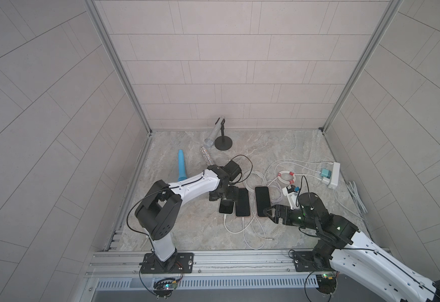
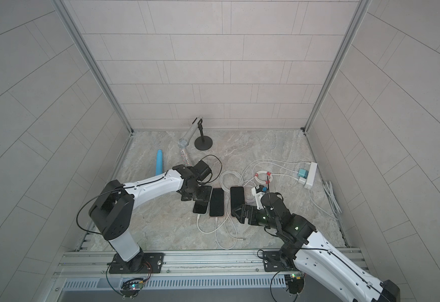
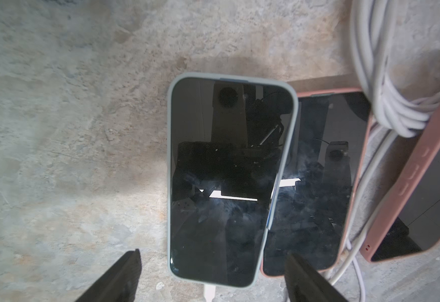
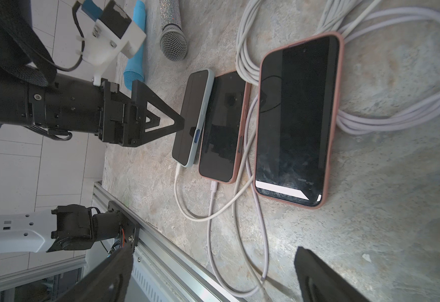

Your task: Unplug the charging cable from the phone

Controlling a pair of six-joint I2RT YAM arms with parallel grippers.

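My left gripper hangs over the leftmost phone [image 3: 225, 176], pale-blue cased, its two fingertips apart on either side of the lower end, nothing seen held. A white cable plug [image 3: 209, 293] sits at that phone's bottom end. Beside it lie a pink-cased phone [image 3: 313, 191] and, further right, another [image 4: 293, 120]. A second cable plug [image 4: 213, 186] is at the middle phone's bottom. My right gripper is open and empty, right of and in front of the right phone.
Coiled white cables [image 4: 396, 120] lie behind and among the phones. A blue microphone [image 2: 159, 162], a silver one [image 1: 207, 155], a black stand [image 1: 223, 142] and a power strip [image 1: 334, 175] surround them. Bare counter lies left, and white cables loop in front.
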